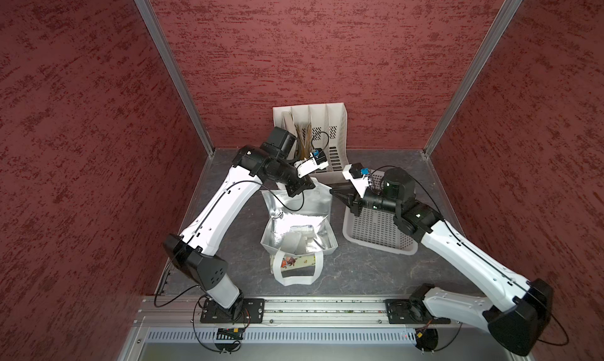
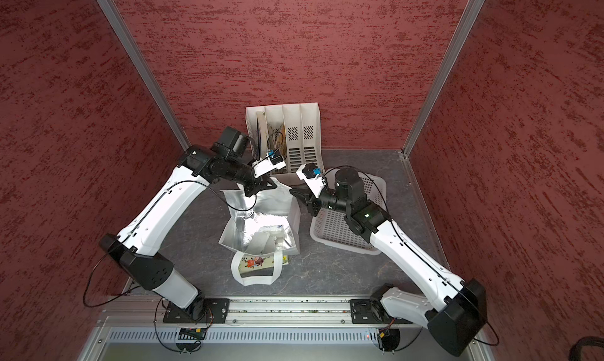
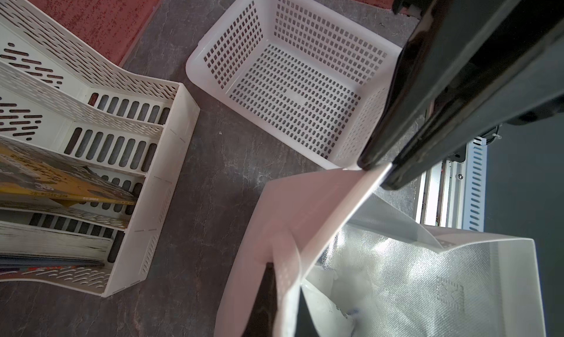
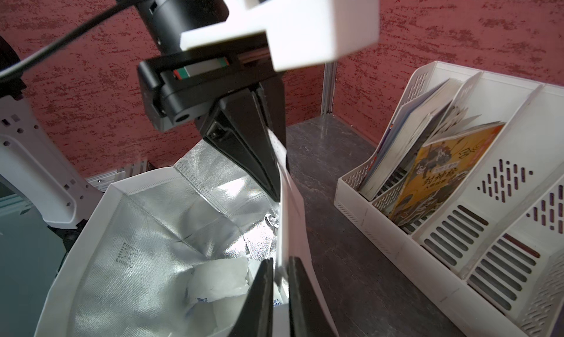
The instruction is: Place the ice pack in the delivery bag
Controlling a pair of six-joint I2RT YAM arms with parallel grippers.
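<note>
The silver-lined delivery bag (image 1: 268, 239) stands open at the table's middle, its lid (image 1: 321, 194) raised at the back. White packs (image 1: 292, 242) lie inside it; which one is the ice pack I cannot tell for sure. My left gripper is shut on the lid's upper edge, the white material running between its dark fingers. On the lid's other top corner my right gripper is shut too; the left wrist view shows its fingers (image 3: 405, 166) on either side of that corner. The lid hides part of the bag's inside.
Right of the bag sits an empty white perforated basket (image 1: 377, 244), partly under my right arm. Behind stands a white file rack (image 1: 336, 125) with books. The bag's handle (image 1: 317, 269) hangs at the front, over a colourful printed item.
</note>
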